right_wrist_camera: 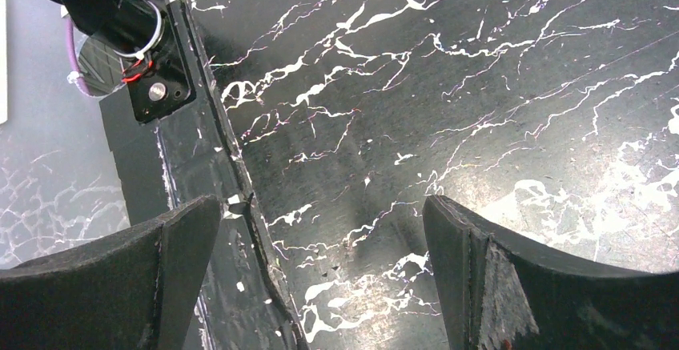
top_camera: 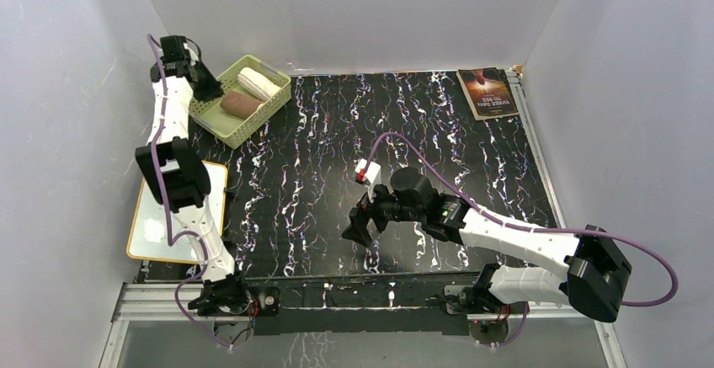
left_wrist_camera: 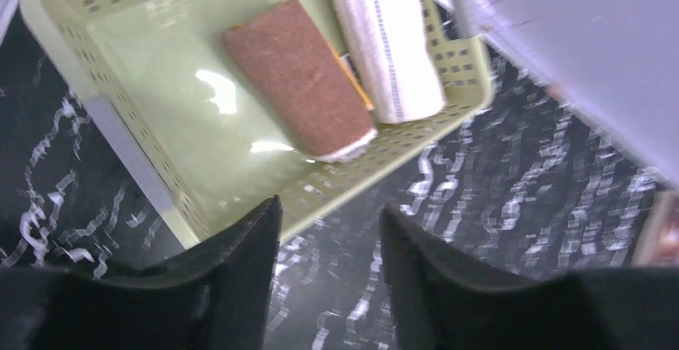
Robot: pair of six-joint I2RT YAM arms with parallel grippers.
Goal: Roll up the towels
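Two rolled towels lie side by side in the green basket [top_camera: 231, 142] at the back left: a brown towel [top_camera: 241, 104] and a white towel [top_camera: 258, 83]. The left wrist view shows the brown towel [left_wrist_camera: 300, 78] on the basket floor, with the white towel [left_wrist_camera: 386, 42] close along it. My left gripper [top_camera: 212, 90] is over the basket's left part, apart from both towels. Its fingers [left_wrist_camera: 240, 262] stand partly apart and nothing is between them. Above the front middle of the table, my right gripper [top_camera: 358, 229] is open and empty, with bare tabletop between its fingers.
A white board [top_camera: 177, 216] with a yellow edge lies at the left, beneath the left arm. At the back right corner rests a book [top_camera: 489, 93]. The dark marbled tabletop [top_camera: 337, 149] in the middle is clear.
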